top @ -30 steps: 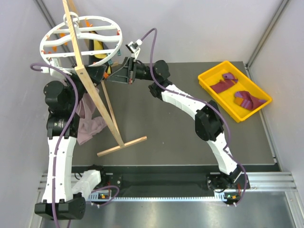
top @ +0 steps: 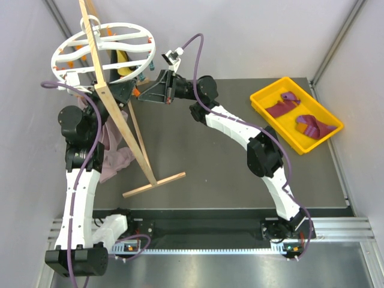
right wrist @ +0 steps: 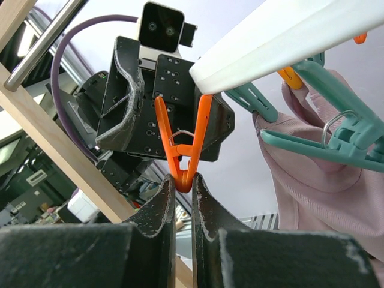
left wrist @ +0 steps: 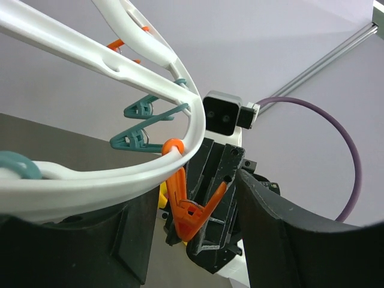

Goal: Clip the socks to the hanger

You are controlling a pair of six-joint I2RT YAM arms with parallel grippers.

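The white round hanger (top: 120, 45) hangs on a wooden stand, with teal and orange clips. My right gripper is shut on the lower end of an orange clip (right wrist: 198, 138) at the hanger's rim. In the left wrist view that clip (left wrist: 191, 219) hangs from the rim, between the spread fingers of my left gripper, which is part open. Pink fabric (right wrist: 318, 192) hangs below the clips in the right wrist view. Purple socks (top: 315, 127) lie in the yellow bin (top: 267, 120) at the right.
The wooden stand's post (top: 123, 126) runs beside my left arm, its foot (top: 153, 185) on the grey table (top: 210, 174). The table's middle is clear between the stand and the bin.
My left arm has shifted slightly to the right at the hanger. My right arm has moved very slightly the same way.
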